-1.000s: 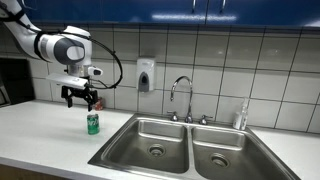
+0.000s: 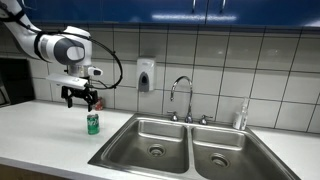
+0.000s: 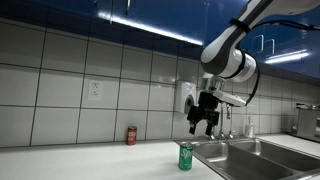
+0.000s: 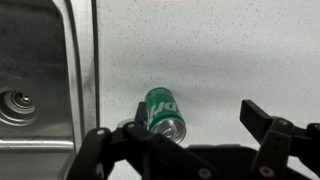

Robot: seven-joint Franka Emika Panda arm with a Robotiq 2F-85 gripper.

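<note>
A green can (image 2: pixel 93 124) stands upright on the white counter, left of the sink. The wrist view shows the same can (image 4: pixel 164 112) from above, close to the left finger and partly covered by it. Higher than the can's top, my gripper (image 2: pixel 80 104) points down with its fingers open and nothing between them. Its two fingers (image 4: pixel 256 117) are spread wide in the wrist view. Against the back wall stands a red can (image 3: pixel 131 135), apart from the green one.
A steel double sink (image 2: pixel 185 124) with a tall faucet (image 2: pixel 182 95) lies to the right. A bottle (image 2: pixel 242 115) stands behind it, and a dispenser (image 2: pixel 146 74) hangs on the tiled wall. The counter's left side (image 3: pixel 80 160) is bare.
</note>
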